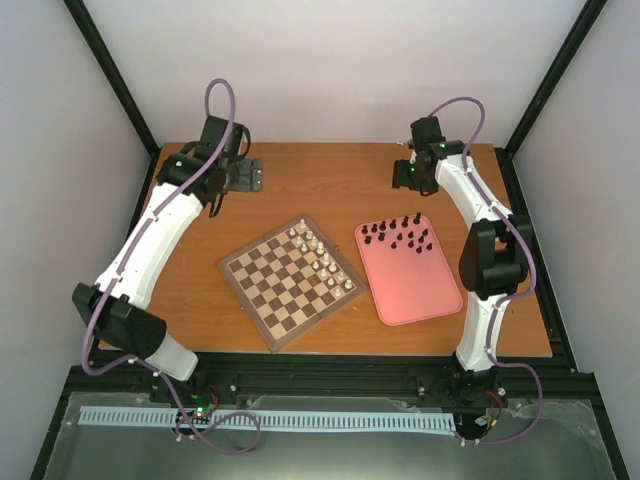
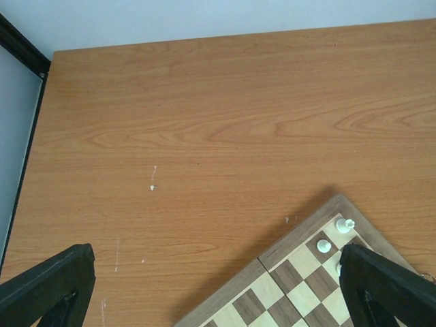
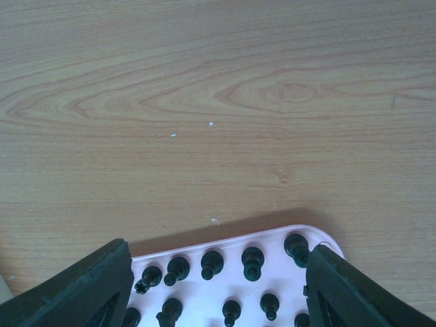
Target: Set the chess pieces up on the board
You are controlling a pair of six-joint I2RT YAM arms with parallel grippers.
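Observation:
The wooden chessboard (image 1: 262,285) lies turned at an angle left of the middle of the table. White pieces (image 1: 319,259) stand along its right side; the squares elsewhere on it are bare. Several black pieces (image 1: 396,237) stand at the far end of a pink tray (image 1: 420,294) to the right. My left gripper is open above bare table beyond the board, with nothing between its fingers. Over bare table beyond the tray's far edge my right gripper hangs with its fingers (image 3: 85,289) apart, holding nothing; the black pieces (image 3: 252,262) are nearer than it.
Bare wooden table (image 1: 320,175) spans the back between both arms. A narrow strip of table separates board and tray. The tray's near half is empty. Walls close in the table at the back and both sides.

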